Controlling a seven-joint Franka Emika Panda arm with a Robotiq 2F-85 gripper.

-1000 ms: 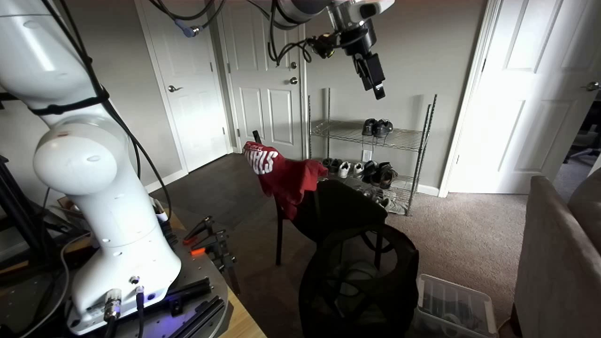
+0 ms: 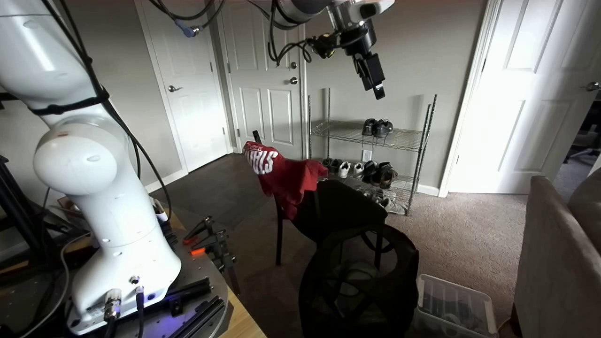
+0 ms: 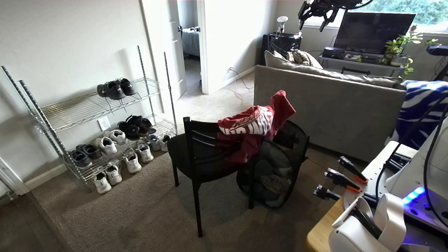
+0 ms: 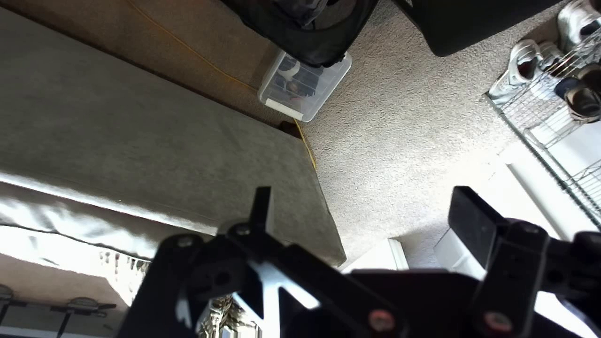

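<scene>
A red garment with white lettering (image 2: 290, 172) hangs over the back of a black chair (image 2: 343, 205); in exterior view 2 the red garment (image 3: 256, 121) drapes across one end of the chair's back (image 3: 193, 147). High above the floor, well away from the cloth, is my gripper (image 2: 378, 93). The wrist view shows my gripper open, its two fingers wide apart with only carpet and sofa seen beyond them. Beside the chair stands a black mesh hamper (image 3: 273, 168) with clothes in it.
A wire rack (image 2: 394, 135) holds several shoes by the wall. A clear plastic bin (image 2: 455, 304) sits on the floor near the hamper. The grey sofa (image 3: 323, 109) lies behind. Clamps (image 3: 340, 178) stick out from the table edge. Carpet between rack and sofa is clear.
</scene>
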